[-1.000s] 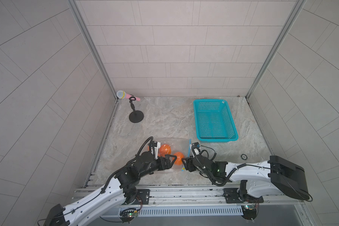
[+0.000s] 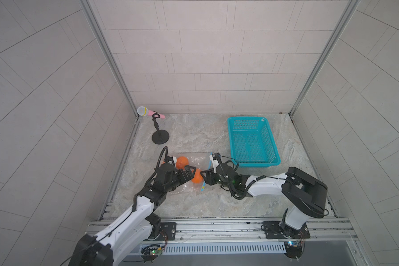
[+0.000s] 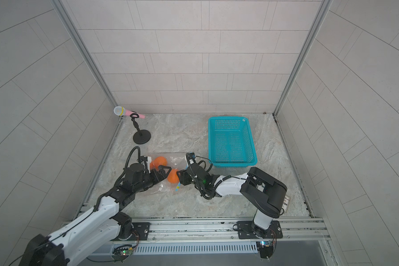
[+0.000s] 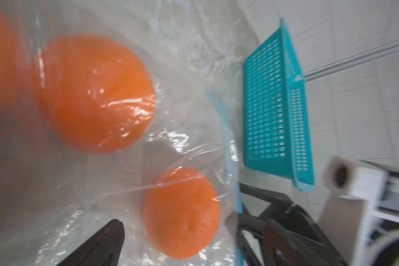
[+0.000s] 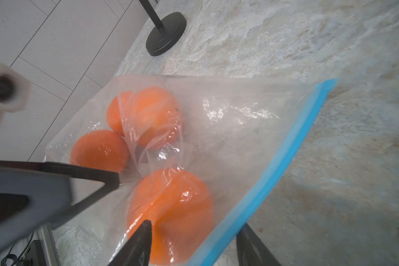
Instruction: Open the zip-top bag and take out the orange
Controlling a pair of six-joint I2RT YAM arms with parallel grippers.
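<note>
A clear zip bag [image 5: 252, 102] with a blue zip edge [image 5: 292, 137] lies on the table, several oranges inside, among them one by the zip side [image 5: 173, 208]. My left gripper hangs open over the bag, nothing visibly held, its fingertips at the lower edge of its wrist view. My right gripper is at the zip edge, one finger either side of the blue strip; the fingers stand apart, and whether they touch the bag cannot be seen.
A teal basket [image 2: 232, 137] stands at the back right. A black stand [image 2: 160, 137] and a pink-and-white object [image 2: 144, 111] are at the back left. The back middle of the table is clear.
Both arms have moved away from the front edge and leftward, and the bag with its oranges has shifted the same way.
</note>
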